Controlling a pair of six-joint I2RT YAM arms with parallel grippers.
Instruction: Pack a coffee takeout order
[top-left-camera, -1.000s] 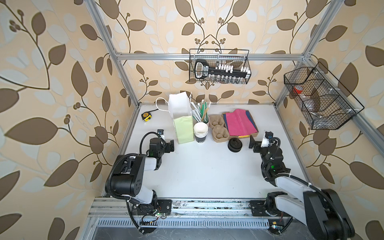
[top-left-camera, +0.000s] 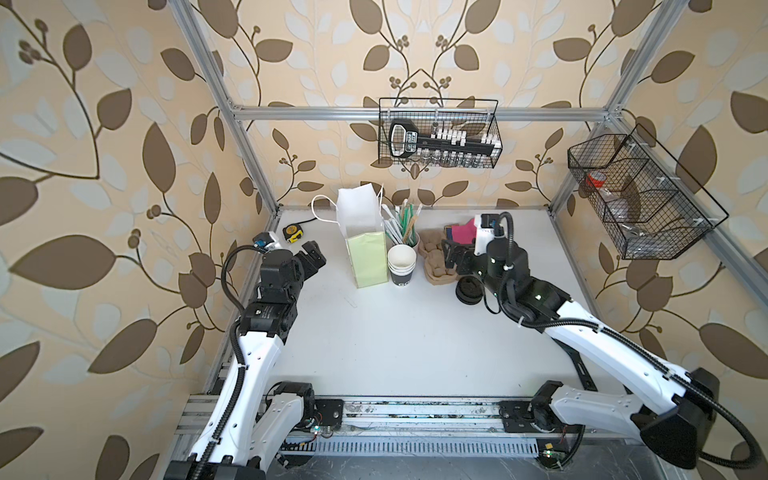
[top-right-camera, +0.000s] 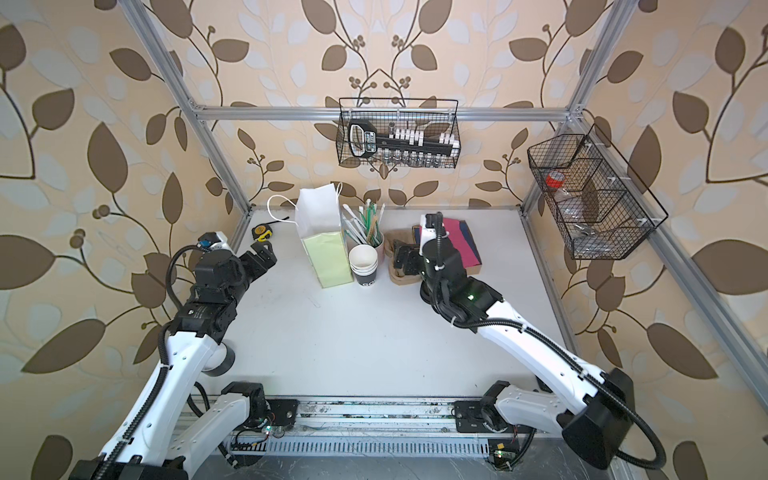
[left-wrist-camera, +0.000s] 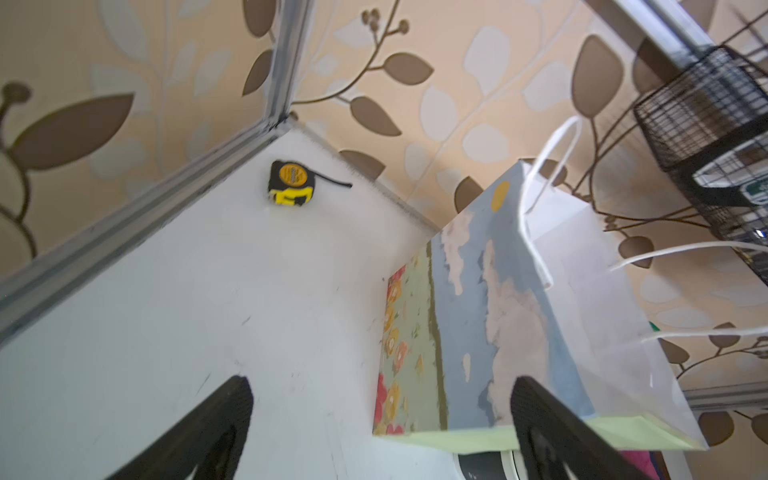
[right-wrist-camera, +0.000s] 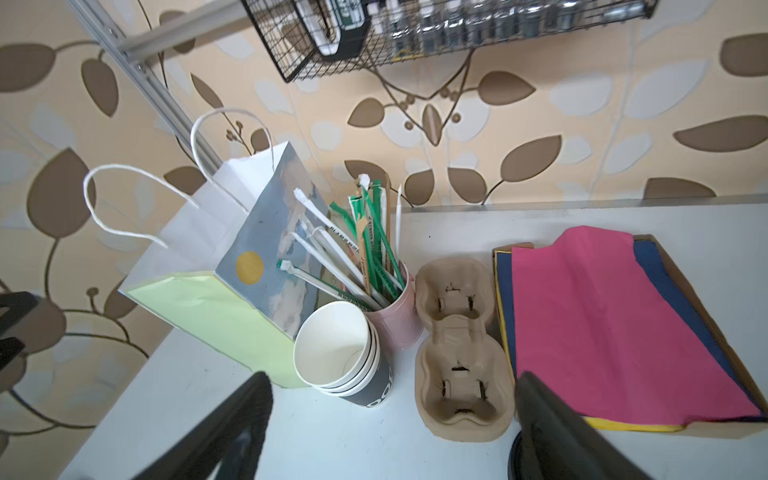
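Note:
A paper bag (top-left-camera: 368, 256) with white handles stands upright at the back, its top open. Beside it is a stack of paper cups (right-wrist-camera: 332, 344), and behind those a pink holder (right-wrist-camera: 397, 324) of straws and stirrers. A brown carrier (right-wrist-camera: 464, 384) lies right of the cups, empty. Black lids (top-left-camera: 469, 289) sit in front of it. Left of the bag, my left gripper hangs open and empty. My right gripper is open above the carrier and lids, with nothing between its fingers.
Pink and blue napkins (right-wrist-camera: 600, 320) lie in a tray at the back right. A tape measure (left-wrist-camera: 291, 183) rests in the back left corner. Wire baskets (top-left-camera: 440, 136) hang on the back and right walls. The table's front middle is clear.
Both arms have stretched out: the right gripper has moved left and up over the carrier and lids, while the left gripper has gone up and a little to the front and left. The table objects look unmoved.

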